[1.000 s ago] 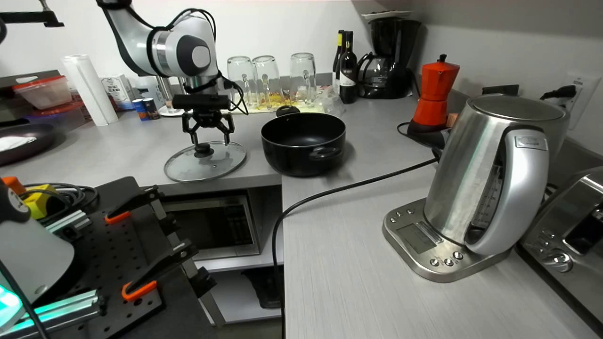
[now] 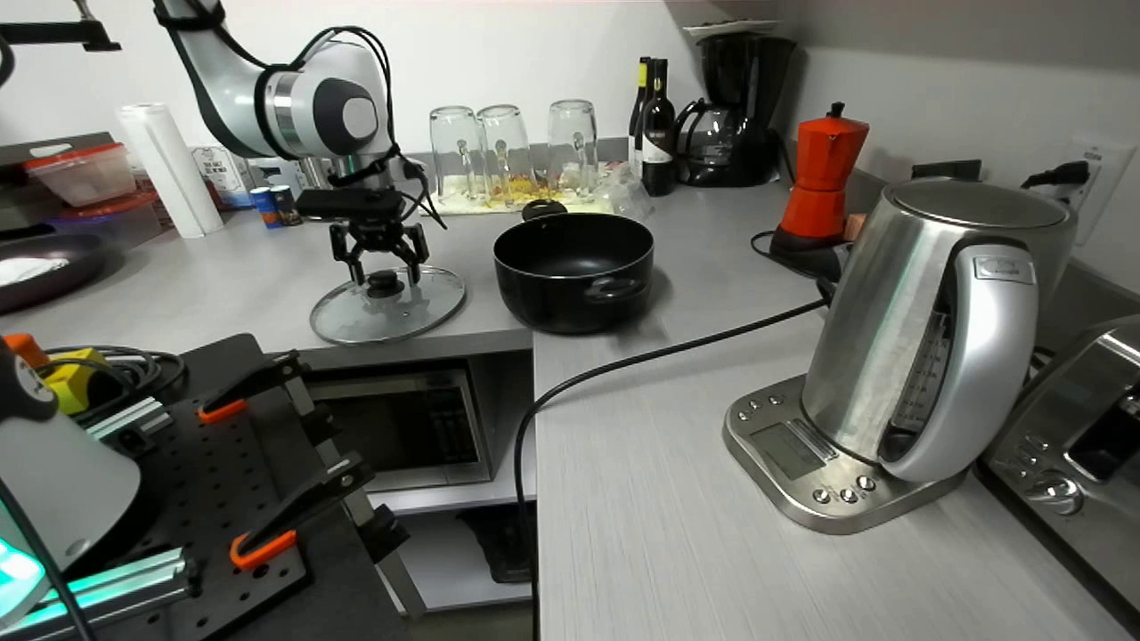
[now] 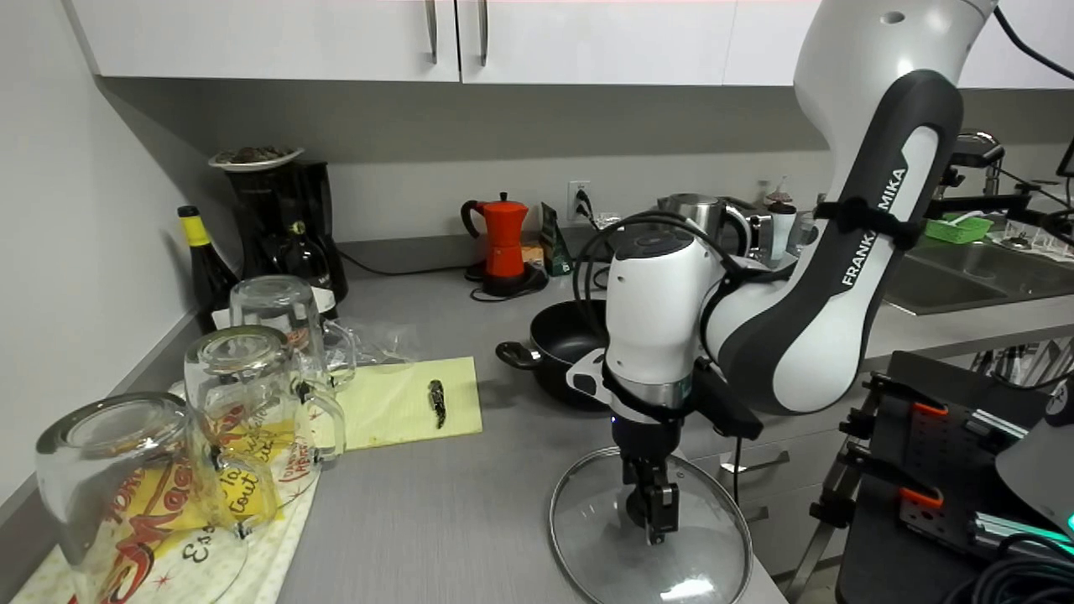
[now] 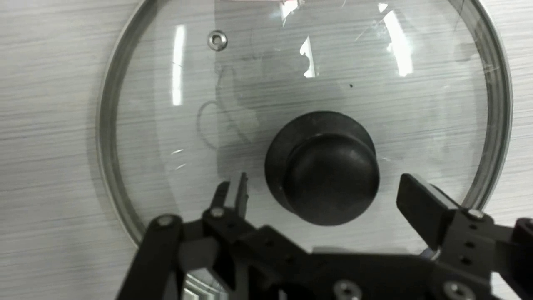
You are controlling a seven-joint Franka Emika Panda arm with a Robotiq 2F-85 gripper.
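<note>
A round glass lid (image 2: 347,312) with a metal rim lies flat on the counter, close to its front edge. Its black knob (image 4: 332,180) stands up in the middle. My gripper (image 2: 386,276) is open over the lid, one finger to each side of the knob. In the wrist view the fingers (image 4: 424,205) show gaps on both sides of the knob, and the knob lies a little ahead of the line between the fingertips. The black pot (image 2: 572,283) stands uncovered to the right of the lid in exterior view 1, and its inside looks empty.
Upside-down glass mugs (image 3: 242,393) stand on a cloth behind the lid. A steel kettle (image 2: 908,320) and a red moka pot (image 2: 823,176) are farther right. A black cable (image 2: 641,352) crosses the counter in front of the pot.
The arm has come down and shifted slightly left in exterior view 1, so the fingers are now lower around the knob. Lid and pot stay in place.
</note>
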